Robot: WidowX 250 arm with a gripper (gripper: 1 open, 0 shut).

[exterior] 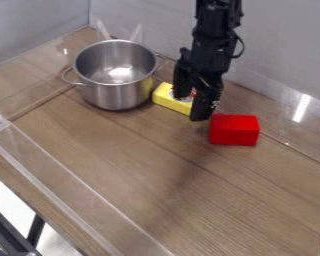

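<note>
My black gripper (196, 92) is lowered over a yellow box (174, 98) and hides much of it; whether its fingers are open or touching the box is hard to make out. A red block (234, 130) lies to the right and a little nearer, apart from the yellow box. A steel pot (112, 92) with side handles stands just left of the yellow box.
The wooden table (163, 200) is bare across the front and right. Pale walls (276, 50) border the back and left, and a clear strip runs along the table's left front edge.
</note>
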